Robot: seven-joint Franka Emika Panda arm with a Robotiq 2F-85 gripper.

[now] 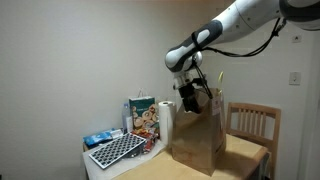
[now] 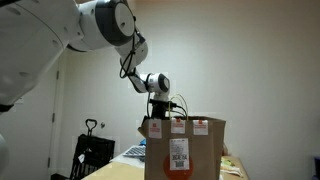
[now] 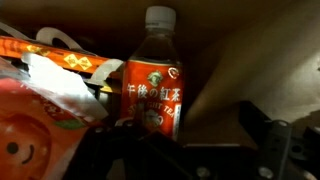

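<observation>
A large brown paper bag (image 1: 201,137) stands upright on the table, its mouth facing up. My gripper (image 1: 190,103) points down at the bag's opening, partly hidden by the rim. In the wrist view, a bottle (image 3: 152,88) with a white cap and red label lies inside the bag. The open gripper shows at the bottom of that view, one dark finger (image 3: 262,128) well to the right of the bottle and the other near its lower left side. Whether either finger touches the bottle, I cannot tell.
Beside the bottle are an orange packet (image 3: 60,57) and a red package with a face (image 3: 25,140). Left of the bag are a paper towel roll (image 1: 166,120), a patterned bag (image 1: 143,112) and a dark grid rack (image 1: 117,149). A wooden chair (image 1: 254,122) stands behind the table.
</observation>
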